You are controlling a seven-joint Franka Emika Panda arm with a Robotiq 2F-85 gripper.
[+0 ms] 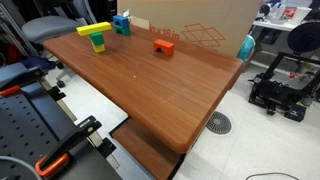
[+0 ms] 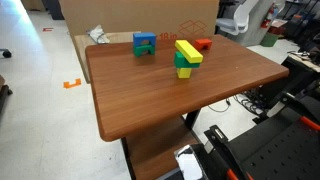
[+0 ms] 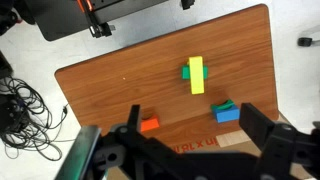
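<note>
On the wooden table (image 1: 170, 90) stands a small stack: a long yellow block (image 1: 95, 30) on top, a green block (image 2: 187, 62) under it, and a yellow piece (image 2: 183, 73) at the bottom. Seen from above, the long yellow block (image 3: 196, 78) crosses the green one (image 3: 186, 72). A blue block (image 2: 144, 38) rests on another green block (image 2: 144, 49) near the table's back edge. Apart from these lies a red-orange block (image 1: 163, 47). My gripper is open high above the table, its dark fingers wide apart at the bottom of the wrist view with nothing between them.
A cardboard panel (image 1: 200, 22) stands along the table's back edge. Dark equipment (image 1: 40, 125) fills the area by the table's near side. Cables (image 3: 40, 120) lie on the floor beside the table. Much of the tabletop is bare.
</note>
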